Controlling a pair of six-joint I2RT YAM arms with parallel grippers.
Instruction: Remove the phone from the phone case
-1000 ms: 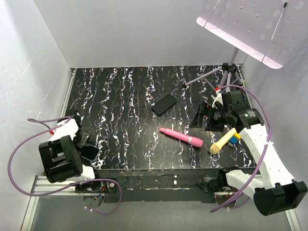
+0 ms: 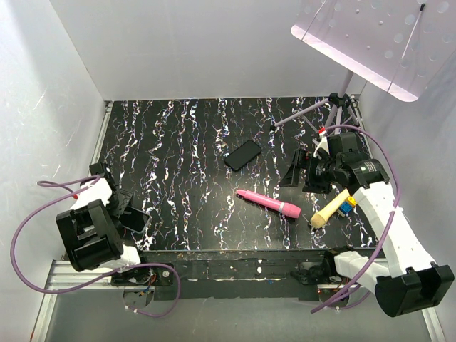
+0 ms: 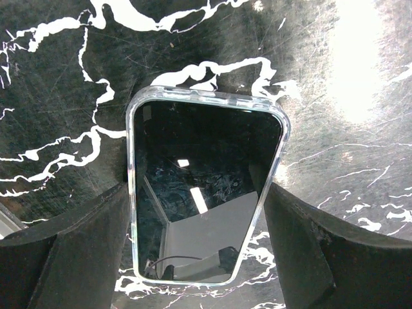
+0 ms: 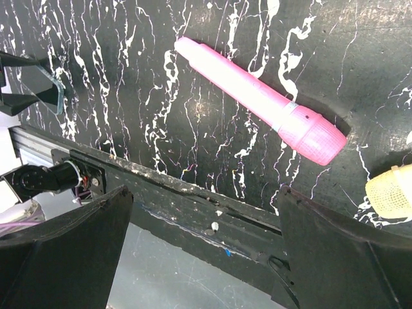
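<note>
A phone in a clear case [image 3: 198, 94] lies screen up at the table's front left, its dark screen [image 3: 206, 141] reflecting the room. The clear rim still surrounds the screen. My left gripper is shut on the cased phone, one finger [image 3: 96, 225] against each long side. From above, the left arm partly covers the phone [image 2: 135, 219]. Its underside is hidden. On the right, my right gripper [image 2: 304, 176] hangs open above the table, nothing between its fingers. The right wrist view shows its fingers [image 4: 77, 251] wide apart.
A second black phone-shaped object [image 2: 243, 154] lies mid-table. Nearer the right arm are a pink microphone [image 2: 268, 203], a yellow one [image 2: 329, 209] and a small blue-yellow item [image 2: 347, 206]. A stand's legs [image 2: 303, 114] occupy the back right. The left-centre table is clear.
My left gripper has shifted slightly toward the back and down with the cased phone, and its fingers reach along the phone's sides. The phone has shifted a little. The right arm looks still.
</note>
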